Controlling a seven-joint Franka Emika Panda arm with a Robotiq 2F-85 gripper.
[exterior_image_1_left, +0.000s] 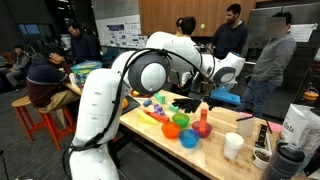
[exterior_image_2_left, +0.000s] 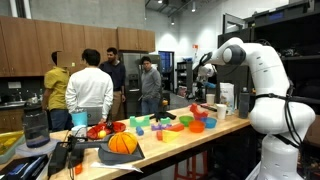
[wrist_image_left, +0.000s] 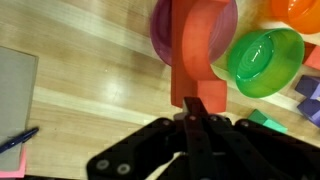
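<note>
A red-orange arch-shaped block fills the top middle of the wrist view. Behind it lies a dark pink bowl, partly covered by the block. My gripper is shut, its black tips overlapping the block's near end in the wrist view but not holding it. In exterior view 1 the red block stands upright over the reddish bowl, below the arm's end.
A green bowl and an orange bowl sit beside the pink one. Several small blocks lie to the right, including a green block. A white cup stands nearby. Bare wood shows left of the bowl.
</note>
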